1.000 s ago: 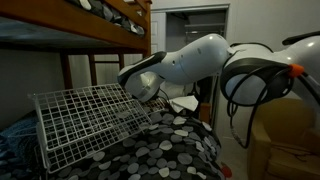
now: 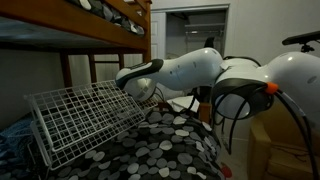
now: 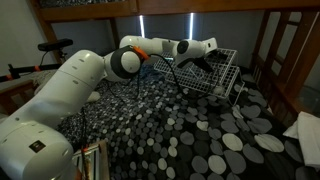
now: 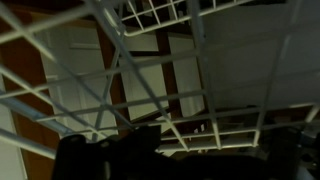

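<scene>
A white wire rack (image 2: 75,125) leans upright on a bed cover with grey discs (image 2: 165,160) in exterior view 1. At the rack's upper right edge is my gripper (image 2: 128,86), and its fingers are too small and dark there to make out. Exterior view 2 has the same rack (image 3: 225,85) at the far end of the bed, with the arm reaching over to it from the left. White wires of the rack (image 4: 150,100) fill the wrist view close up. Dark, blurred gripper parts line its bottom edge; whether they grip a wire cannot be told.
A wooden upper bunk (image 2: 60,22) hangs above the rack. A brown armchair (image 2: 280,145) stands to the right, and white cloth or paper (image 3: 305,130) lies at the bed's right side. Open cover lies in front of the rack.
The arm's elbow and upper links have come lower and shifted slightly left over the last second. The gripper end stays by the rack's upper edge, and the rack looks nearly unmoved.
</scene>
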